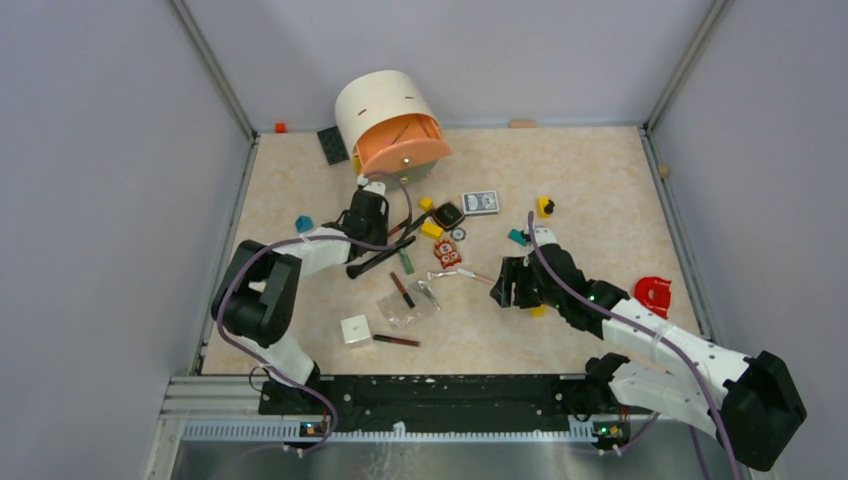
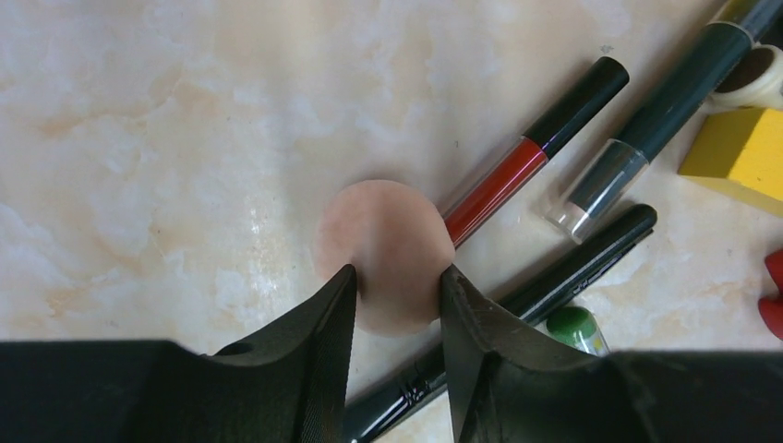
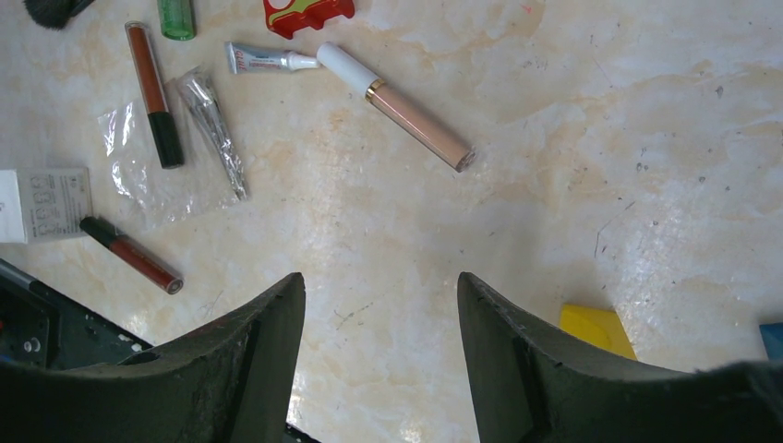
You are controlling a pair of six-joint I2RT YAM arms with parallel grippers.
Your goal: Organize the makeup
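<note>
My left gripper is at the left-centre cluster, its fingertips either side of a round pink pad or sponge (image 2: 383, 231); whether it grips this is unclear. Beside it lie a red lip gloss (image 2: 489, 189), a dark capped tube (image 2: 674, 92) and a black pen-like item (image 2: 582, 263). The cream-and-peach makeup organizer (image 1: 385, 105) stands at the back. My right gripper is open and empty over the table, below a concealer (image 3: 415, 125), a squeeze tube (image 3: 268, 59) and brown glosses (image 3: 143, 257).
Several toys and blocks, including a yellow block (image 2: 729, 157), a red object (image 1: 653, 293) and a card box (image 1: 480, 202), are scattered around. A white box (image 1: 356, 330) and plastic bag (image 3: 134, 175) sit near the front left. The right half is fairly clear.
</note>
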